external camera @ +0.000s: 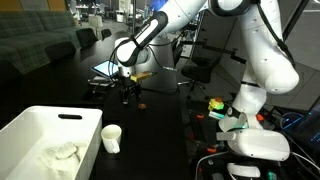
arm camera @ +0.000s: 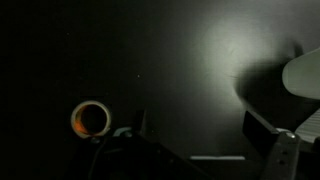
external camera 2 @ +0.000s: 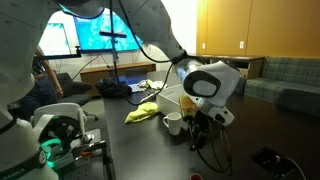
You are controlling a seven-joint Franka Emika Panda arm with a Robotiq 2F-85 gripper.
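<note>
My gripper hangs over the dark table with its fingers wide apart and nothing between them. A small round thing (arm camera: 90,118), with a pale rim and an orange-and-dark inside, lies left of the fingers in the wrist view. In exterior view 1 it is a small reddish spot (external camera: 142,106), just right of the gripper (external camera: 129,97). The white mug (external camera: 111,137) stands upright on the table beside the white bin (external camera: 85,128). Only part of the mug (arm camera: 304,74) shows at the wrist view's right edge.
White cloth-like pieces (external camera: 65,158) lie in the bin. A dark cable (external camera: 172,66) hangs from the arm. Several small coloured things (external camera: 215,105) lie off to the right. Much of the table around the round thing is bare.
</note>
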